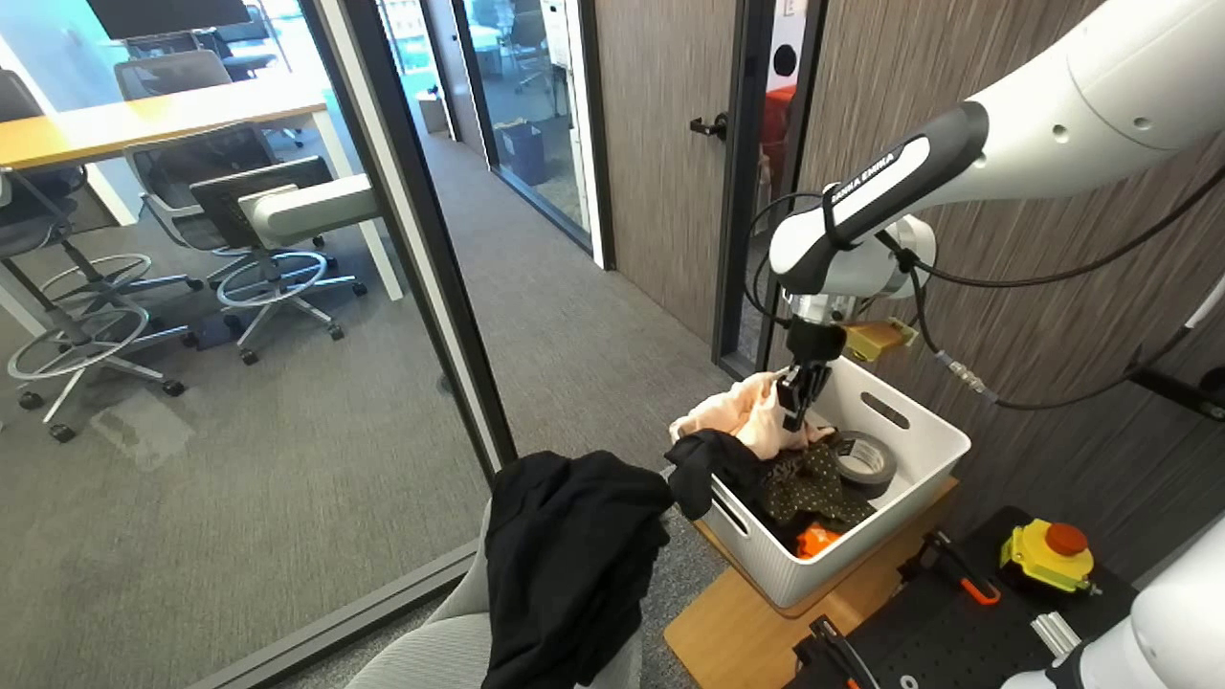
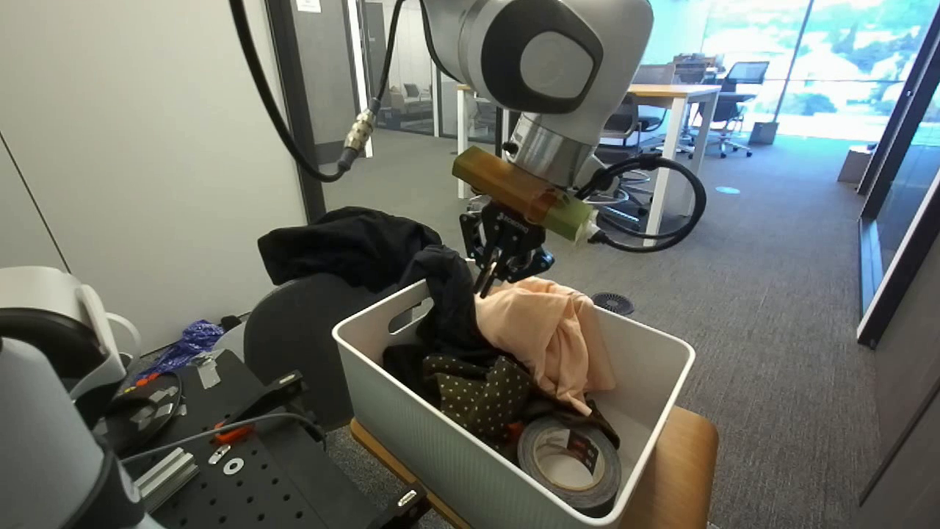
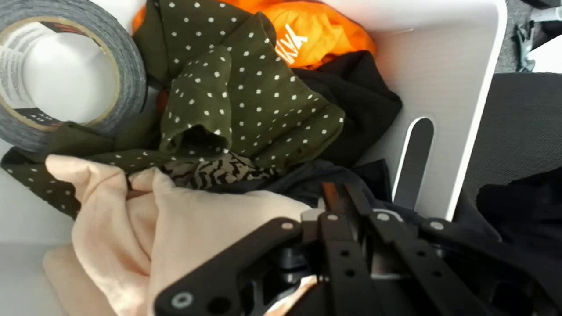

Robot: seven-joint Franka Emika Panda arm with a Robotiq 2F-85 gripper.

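A white bin (image 2: pixel 665 348) holds several cloths and a roll of grey tape. My gripper (image 2: pixel 485 283) is over the bin's far side, pointing down, its fingers close together. It is shut on the peach cloth (image 2: pixel 537 328), which meets the fingertips; the pinch itself is mostly hidden. Toward the tape, the peach cloth (image 3: pixel 118 221) hangs in folds. Beside it are a dark green cloth with pale dots (image 3: pixel 253 100) and black cloth (image 3: pixel 358 100). The tape roll (image 3: pixel 124 79) sits against the wall, with an orange item (image 3: pixel 316 31) in a corner.
Black cloth (image 1: pixel 695 471) hangs over the bin rim toward a chair draped with a black garment (image 1: pixel 574 551). The bin rests on a wooden surface (image 1: pixel 718 632). A black work surface with tools (image 2: pixel 273 467) and a yellow-red stop button (image 1: pixel 1051 553) are nearby.
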